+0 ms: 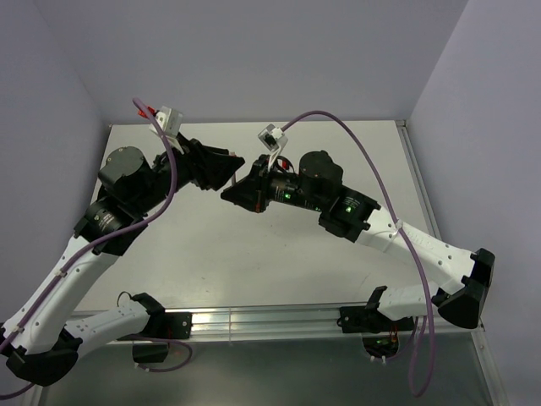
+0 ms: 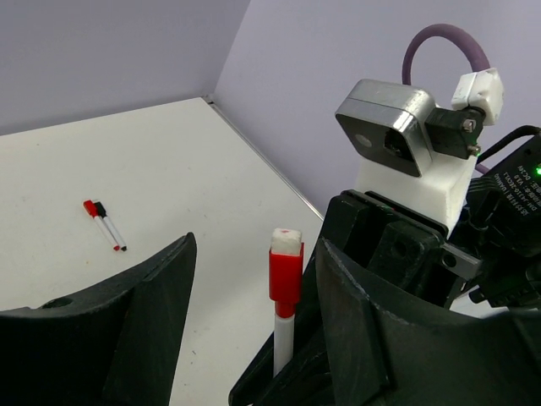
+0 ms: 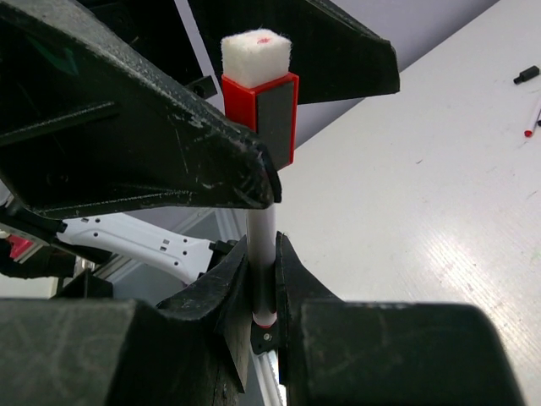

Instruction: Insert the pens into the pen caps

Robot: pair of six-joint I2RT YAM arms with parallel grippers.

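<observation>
My right gripper is shut on the white body of an upright marker pen (image 3: 261, 262). The pen's red cap (image 3: 241, 103), topped with white felt, sits at its upper end. My left gripper is open, one finger on each side of that red cap (image 2: 286, 275); in the left wrist view a gap shows to its left, while on its right the finger is close. Seen from above, the left gripper (image 1: 234, 161) is just above the right gripper (image 1: 236, 193), the thin pen mostly hidden between them.
On the white table lie a red-capped pen (image 2: 101, 222) and a black-capped pen (image 2: 112, 224) side by side. A small black piece (image 3: 527, 74) shows at the right edge of the right wrist view. The table's middle (image 1: 228, 254) is bare.
</observation>
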